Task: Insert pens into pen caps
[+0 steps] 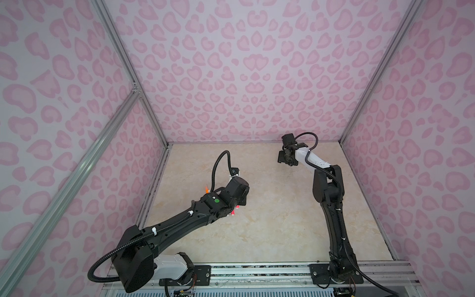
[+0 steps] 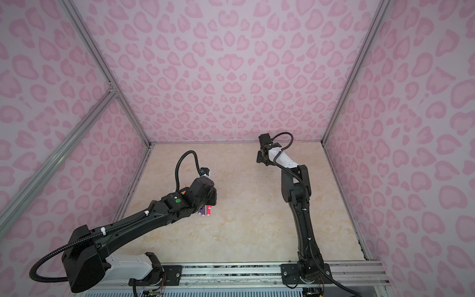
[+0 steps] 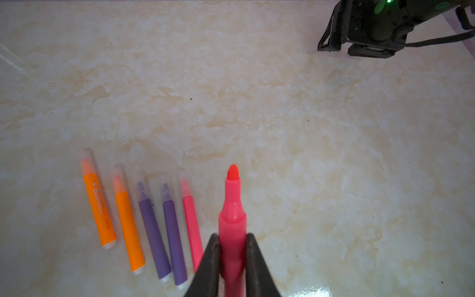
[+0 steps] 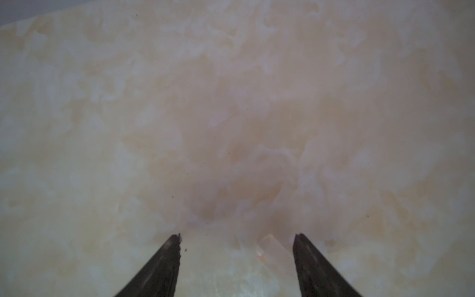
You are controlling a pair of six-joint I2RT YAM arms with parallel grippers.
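Upright in the left wrist view stands an uncapped pink pen (image 3: 232, 222), its red tip bare, with my left gripper shut around its barrel. In the top left view the left arm's gripper hangs over the left-middle of the table and hides most of what lies beneath it. A clear pen cap (image 4: 274, 253) lies on the table in the right wrist view. My right gripper is open above it; the cap shows between the fingers, closer to the right finger (image 4: 316, 267). Whether the fingers are level with the cap I cannot tell.
Several capped pens lie side by side left of the held pen: an orange pen (image 3: 101, 210), another orange pen (image 3: 129, 227), a purple pen (image 3: 154, 235), a second purple pen (image 3: 174, 237) and a pink pen (image 3: 193, 222). The table's middle (image 1: 277, 212) is clear.
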